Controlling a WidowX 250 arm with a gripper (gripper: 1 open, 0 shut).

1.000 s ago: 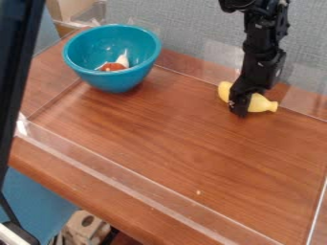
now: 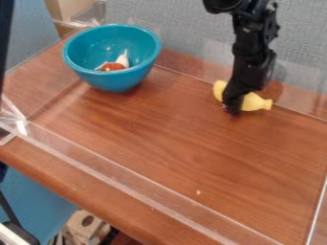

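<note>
My black gripper (image 2: 236, 98) reaches down from the top right and is shut on a yellow bottle-shaped object (image 2: 255, 102), which lies at the back right of the wooden surface. The arm hides its middle. A teal bowl (image 2: 113, 80) at the back left holds a red item (image 2: 114, 67) and a white one.
The wooden surface (image 2: 166, 163) is clear in the middle and front. A grey textured wall (image 2: 185, 29) stands behind. The surface's left edge drops to a blue area (image 2: 38, 196) with some small objects below.
My gripper and the yellow object have shifted slightly to the left. The bowl has not moved.
</note>
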